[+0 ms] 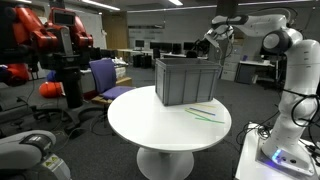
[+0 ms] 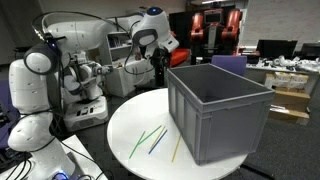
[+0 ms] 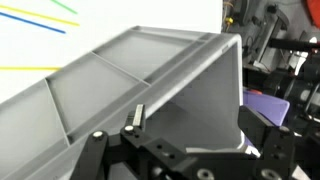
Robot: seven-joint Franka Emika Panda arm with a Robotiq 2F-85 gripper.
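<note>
A tall grey open-topped bin (image 2: 205, 125) stands on the round white table (image 2: 120, 120). Thin sticks lie flat beside the bin: a green stick (image 2: 137, 147), a blue stick (image 2: 158, 140) and a yellow stick (image 2: 176, 149), with more green near them. In exterior view 1 my gripper (image 1: 213, 40) is raised above the bin's top, toward its right end. The wrist view shows my gripper open, nothing between its fingers, with the bin's rim (image 3: 185, 82) below. Part of the bin's inside is hidden by the gripper.
A large red and black machine (image 1: 60, 60) stands at the left. Purple chairs (image 1: 105, 75) and desks are behind the table. The table's front and left are bare.
</note>
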